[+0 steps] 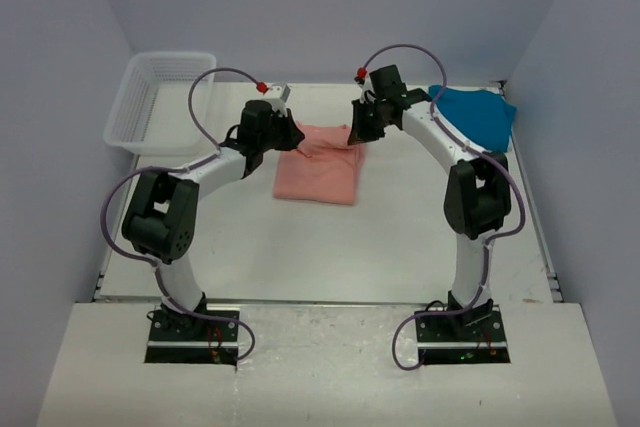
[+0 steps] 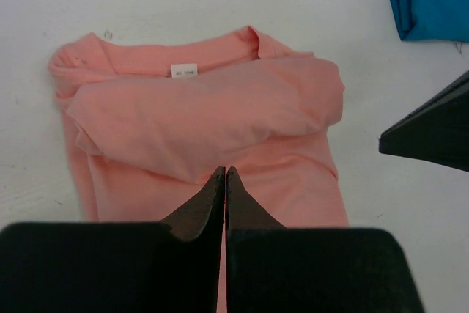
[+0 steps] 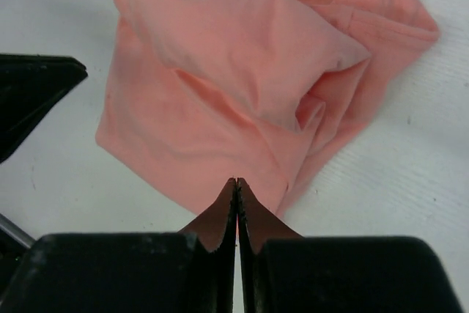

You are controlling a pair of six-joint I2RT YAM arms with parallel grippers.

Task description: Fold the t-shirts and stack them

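A pink t-shirt (image 1: 316, 179) lies folded near the middle of the table. Its upper flap (image 2: 212, 111) is rumpled and turned over just below the collar, and a white tag (image 2: 184, 70) shows at the neck. Over the shirt's upper left part hangs my left gripper (image 1: 297, 136), shut, with no cloth between its fingertips. My right gripper (image 1: 354, 137) is over the upper right part, its fingers (image 3: 220, 218) pressed together and empty; the cloth lies below and outside them. A folded blue t-shirt (image 1: 475, 117) rests at the back right.
At the back left stands a white basket (image 1: 125, 117), which looks empty. Bare table (image 1: 330, 252) stretches in front of the pink shirt and along its right side. Grey walls bound the left, back and right.
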